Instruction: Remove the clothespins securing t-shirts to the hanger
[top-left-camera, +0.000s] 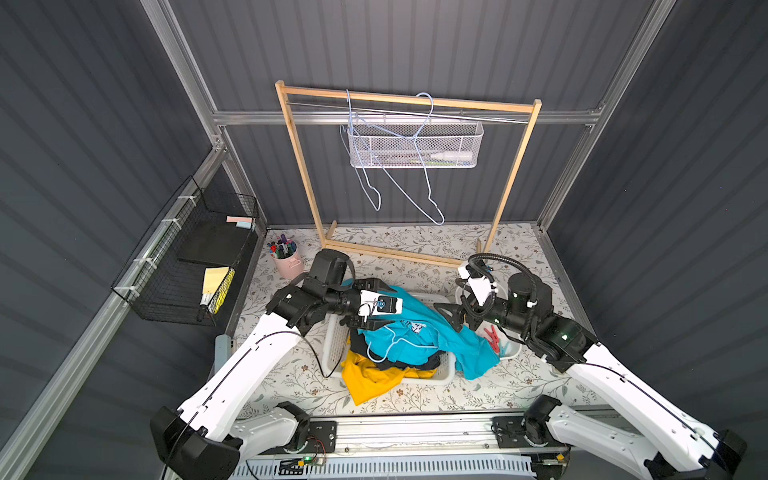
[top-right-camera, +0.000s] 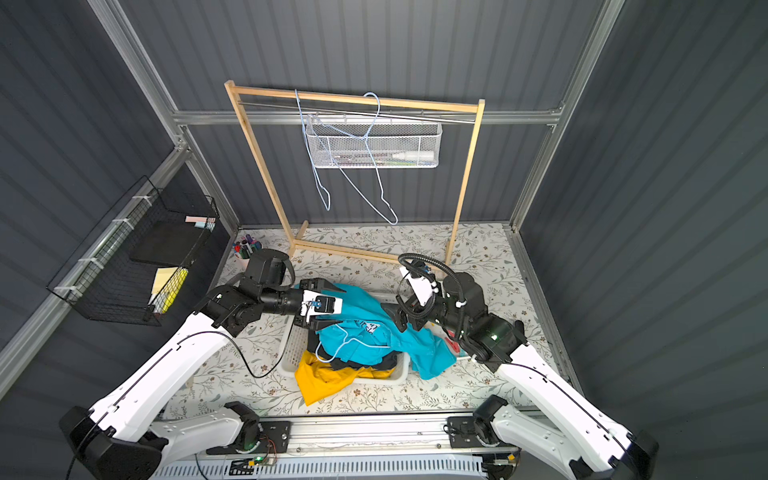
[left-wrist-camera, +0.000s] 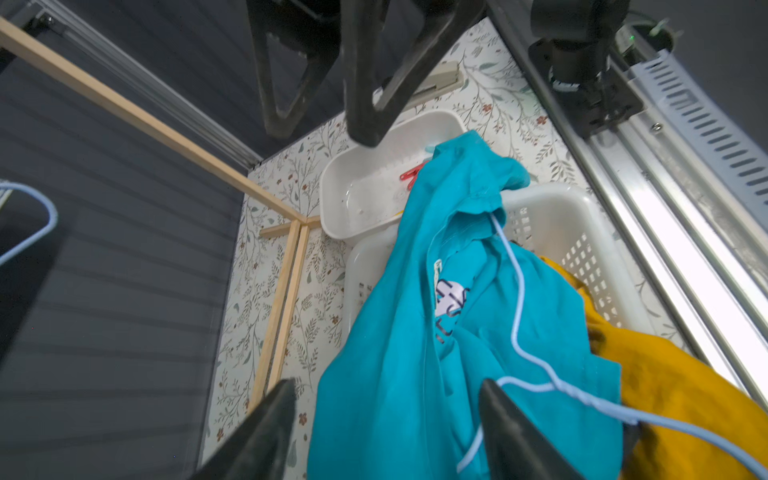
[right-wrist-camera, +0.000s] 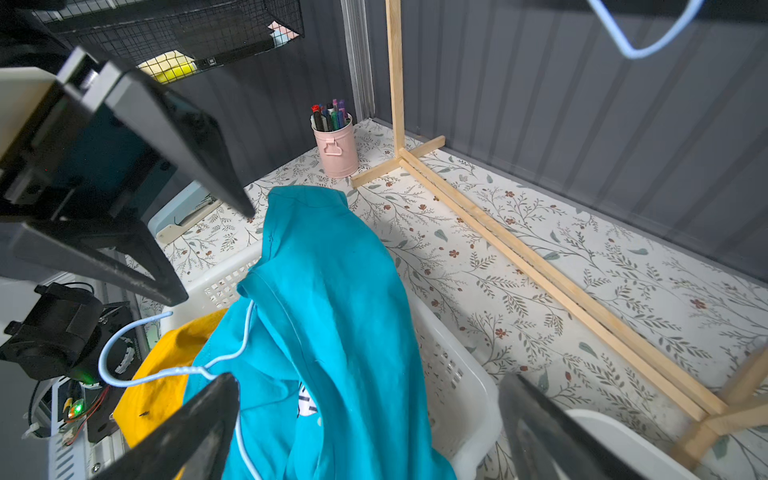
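Observation:
A teal t-shirt (top-left-camera: 424, 328) lies heaped in the white basket, with a light blue hanger (right-wrist-camera: 192, 369) threaded under part of it. Red clothespins (left-wrist-camera: 412, 174) lie in a small white container beside the basket; none is clearly visible on the shirt. My left gripper (top-left-camera: 372, 308) is over the shirt's left end, its fingers apart with nothing visible between them. My right gripper (top-left-camera: 454, 312) is open above the shirt's right part.
A wooden rack (top-left-camera: 506, 192) with empty hangers stands behind the basket (left-wrist-camera: 596, 240). Yellow and dark garments lie beneath the shirt. A pink pen cup (right-wrist-camera: 336, 153) stands at back left, a black wire basket hangs on the left wall.

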